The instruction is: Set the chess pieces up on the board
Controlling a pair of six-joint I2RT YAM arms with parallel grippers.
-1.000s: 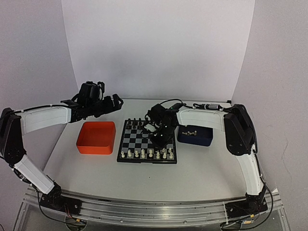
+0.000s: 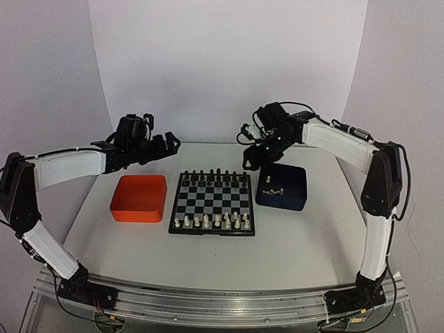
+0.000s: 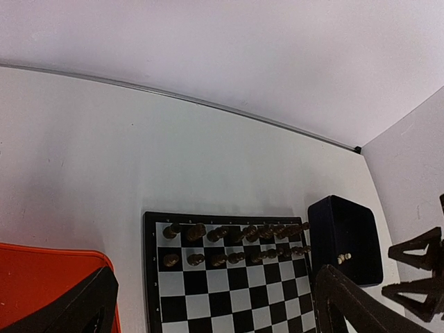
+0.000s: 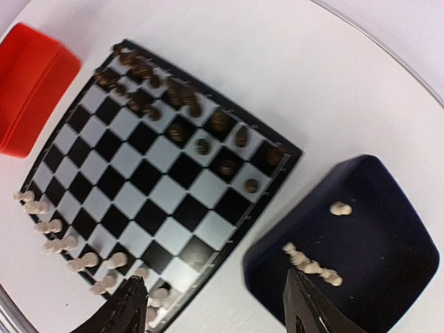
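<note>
The black-and-white chessboard lies mid-table. Two rows of dark pieces stand along its far side. White pieces line the near edge, with several more in front of them at the right. Loose white pieces remain in the navy box, one of them apart from the others. My right gripper hangs open above the board's far right corner, beside that box, empty between its fingers. Up at the board's far left, my left gripper is open and empty too.
An empty orange box stands left of the board, with a narrow gap between them. Bare white table stretches in front of the board and also behind it.
My right arm has swung from over the right half of the board back and right toward the navy box, uncovering the dark pieces. The left arm has barely shifted.
</note>
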